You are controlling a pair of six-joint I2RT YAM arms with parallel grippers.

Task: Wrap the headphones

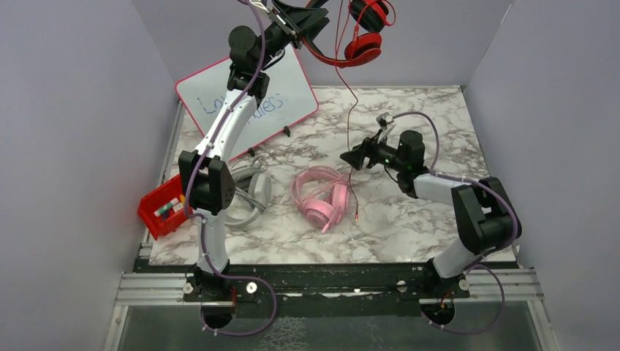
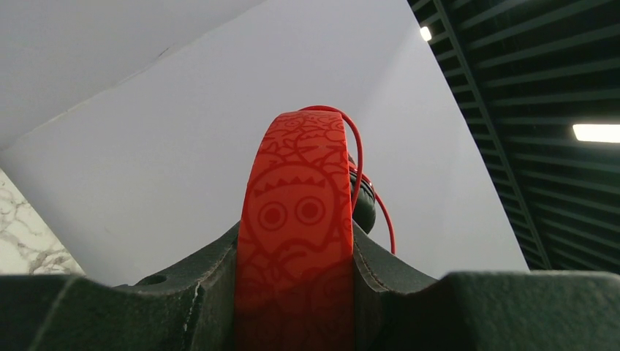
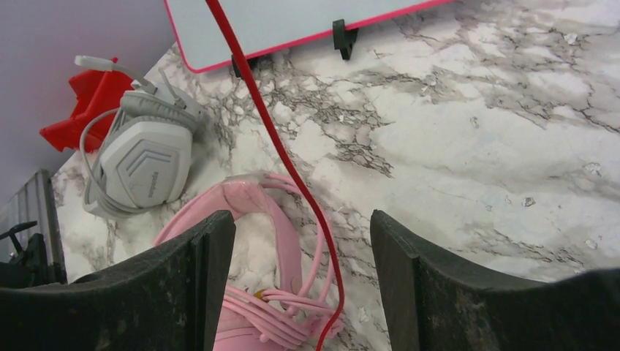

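Red headphones [image 1: 362,45] are held high at the top of the top view by my left gripper [image 1: 300,33], shut on the band, whose patterned red surface [image 2: 292,197] fills the space between its fingers. The red cable [image 3: 282,150] hangs down past my right gripper [image 1: 353,159], which stands part open over the table, the cable crossing between its fingers in the right wrist view. Below lie pink headphones [image 1: 329,205] with cable wound on them, and, to the left, grey headphones [image 1: 259,189] with their cable looped round.
A red tray [image 1: 153,219] with small items sits at the left edge. A whiteboard [image 1: 270,88] leans at the back left on black clips. The marble table [image 1: 409,234] is clear at the front right.
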